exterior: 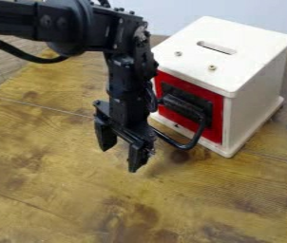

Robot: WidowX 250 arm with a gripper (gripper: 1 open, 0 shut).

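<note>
My black gripper [121, 150] hangs low over the wooden tabletop in the middle of the view, pointing down, its fingers apart with nothing between them. Just behind and right of it stands a white wooden box [257, 95] with a slot and two screws on its sloped top. Its front has a red panel [214, 133] with a dark fitting [184, 104] and a black bar handle, partly hidden by my arm.
The wooden table [57, 190] is bare to the left and in front. A pale wall lies behind the box, and some tiled floor shows beyond the table at the upper left.
</note>
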